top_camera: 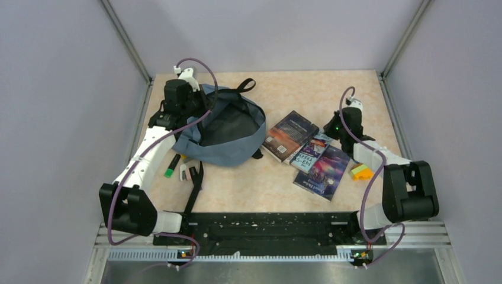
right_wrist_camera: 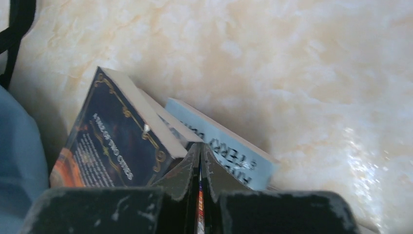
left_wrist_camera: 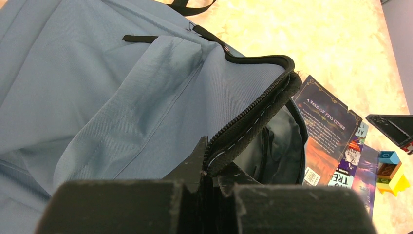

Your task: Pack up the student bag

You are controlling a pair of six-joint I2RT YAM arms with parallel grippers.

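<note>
The blue-grey bag [top_camera: 237,151] lies open at left of centre. In the left wrist view my left gripper is shut on its zippered rim [left_wrist_camera: 253,112]. My right gripper has its fingertips together, nothing between them, just past the near corner of the dark book titled A Tale of Two Cities [right_wrist_camera: 97,141]. That book [top_camera: 288,135] rests tilted on its neighbours, right of the bag. Under the right fingertips shows a light blue book edge [right_wrist_camera: 234,153]. A purple book [top_camera: 329,171] lies farther right.
Colourful blocks [top_camera: 360,172] sit beside the right arm. Left of the bag's front lie a green-capped marker [top_camera: 171,166] and small items, near a black strap [top_camera: 194,190]. The table [top_camera: 237,189] is bare in front of the bag and behind the books.
</note>
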